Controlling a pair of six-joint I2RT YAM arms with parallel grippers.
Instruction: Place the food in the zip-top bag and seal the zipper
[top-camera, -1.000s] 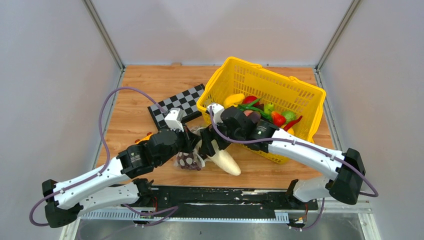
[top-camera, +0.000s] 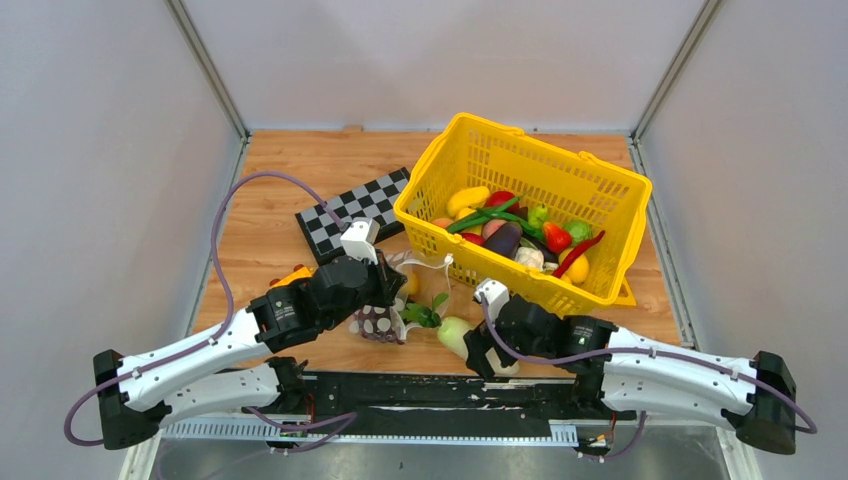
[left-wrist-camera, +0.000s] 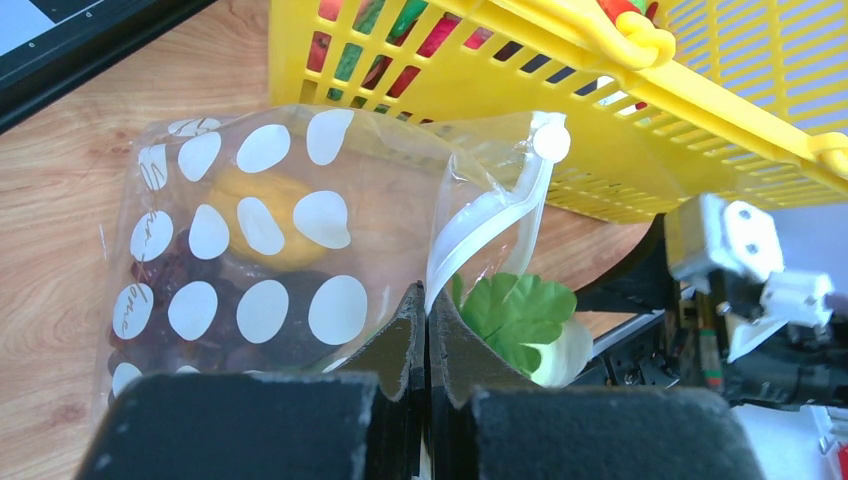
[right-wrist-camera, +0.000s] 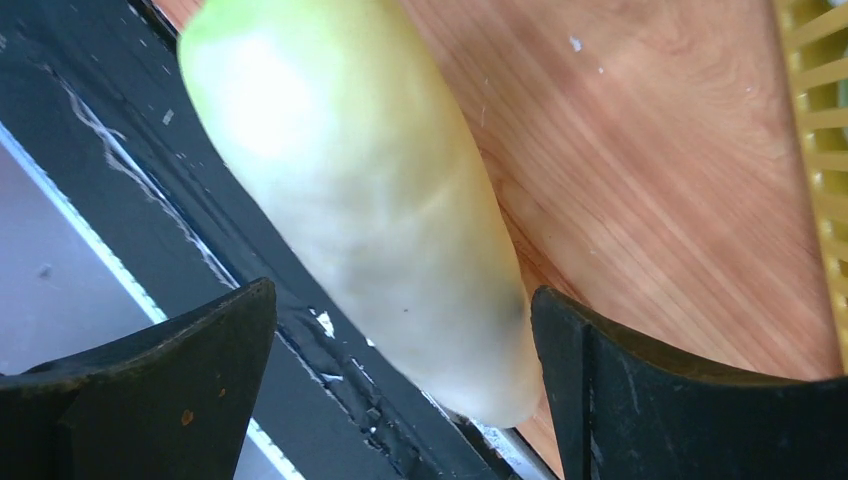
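Note:
The white radish (top-camera: 453, 336) lies on the table outside the bag, its green leaves (left-wrist-camera: 518, 315) at the bag's mouth. In the right wrist view the radish body (right-wrist-camera: 380, 200) reaches down between the open fingers of my right gripper, with a gap on the left side. The clear zip top bag (left-wrist-camera: 250, 220) with white dots holds a yellow item and dark round food. My left gripper is shut on the bag's edge beside the white zipper strip (left-wrist-camera: 490, 225), and the mouth stands open toward the right.
A yellow basket (top-camera: 610, 245) full of assorted food stands behind and to the right of the bag. Behind left lies a checkered board (top-camera: 355, 213). The table's front edge with a black strip (top-camera: 440, 390) runs close by the radish.
My right gripper has let go of the radish and swung right and toward the front edge, over its bare end. The radish, earlier partly inside the bag's mouth, now rests farther right. My left gripper stays put.

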